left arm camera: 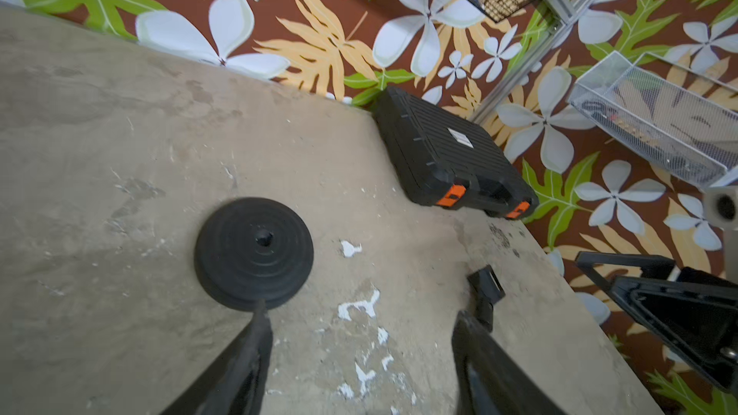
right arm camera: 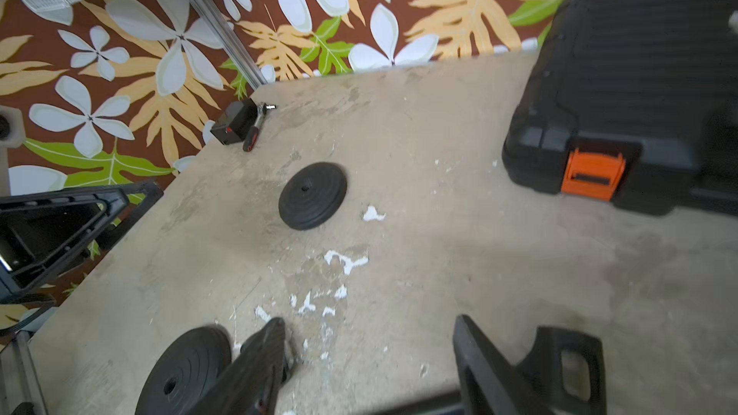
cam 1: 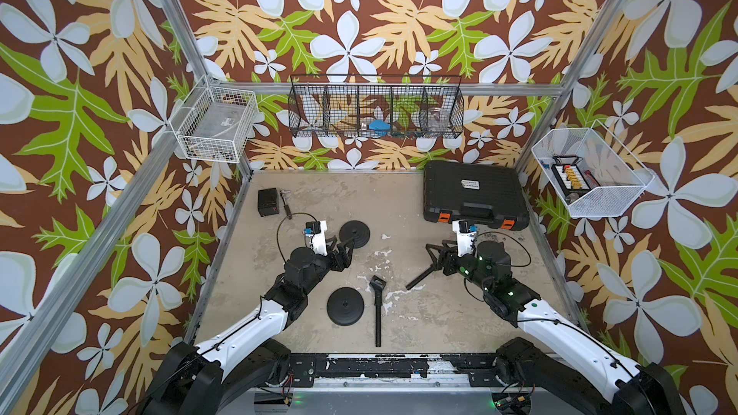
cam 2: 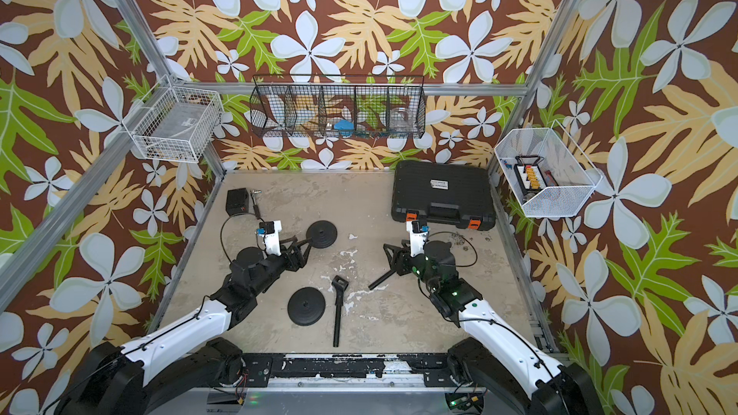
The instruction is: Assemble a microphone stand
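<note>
Two black round bases lie on the table: one [cam 1: 353,232] at the middle back, beside my left gripper, the other [cam 1: 345,306] nearer the front. A black pole with a bracket head [cam 1: 377,315] lies lengthwise at the front middle. Another black tube [cam 1: 417,278] lies diagonally under my right gripper; a black looped piece [right arm camera: 584,338] shows beside that gripper in the right wrist view. Both grippers are raised above the table with fingers apart and nothing seen between them.
A black case [cam 1: 472,192] lies at the back right. A black box [cam 1: 267,201] and a tool [right arm camera: 251,135] sit at the back left. Wire baskets [cam 1: 375,111] hang on the frame. The centre of the table is fairly clear.
</note>
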